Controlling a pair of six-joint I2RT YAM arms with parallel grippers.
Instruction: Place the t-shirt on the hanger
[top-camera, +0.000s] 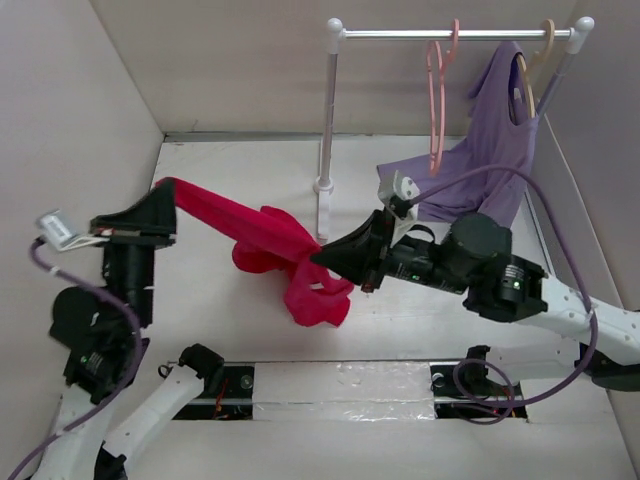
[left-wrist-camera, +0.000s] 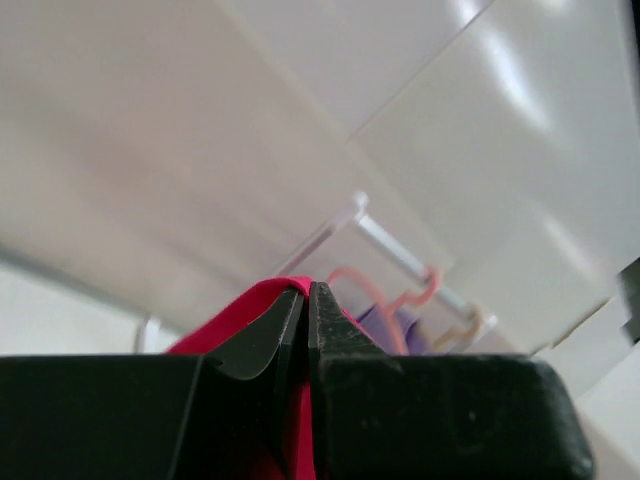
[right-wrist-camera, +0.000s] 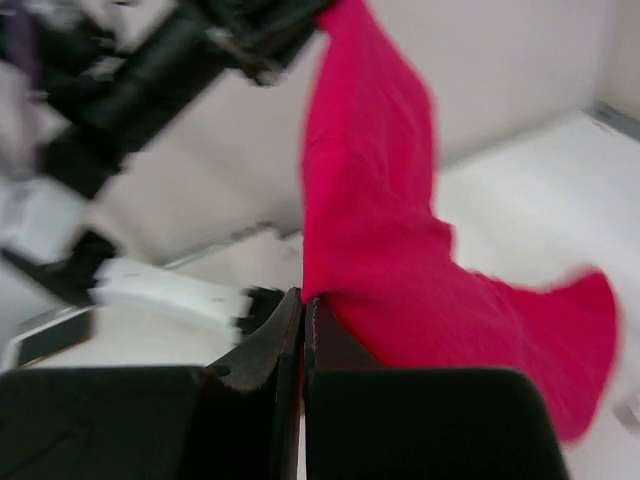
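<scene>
The red t-shirt (top-camera: 280, 250) is stretched between my two grippers, its lower folds near the table's middle in the top view. My left gripper (top-camera: 165, 195) is shut on one end, raised at the left; red cloth runs from its fingers in the left wrist view. My right gripper (top-camera: 325, 255) is shut on another part near the middle; the cloth rises from its fingertips toward the left arm in the right wrist view. A pink hanger hangs on the rail (top-camera: 390, 34).
A purple shirt (top-camera: 490, 100) on a beige hanger hangs at the rail's right, draping onto the table behind my right arm. The rack's left post (top-camera: 328, 120) stands at the back middle. Bare table (top-camera: 190, 290) shows at the left.
</scene>
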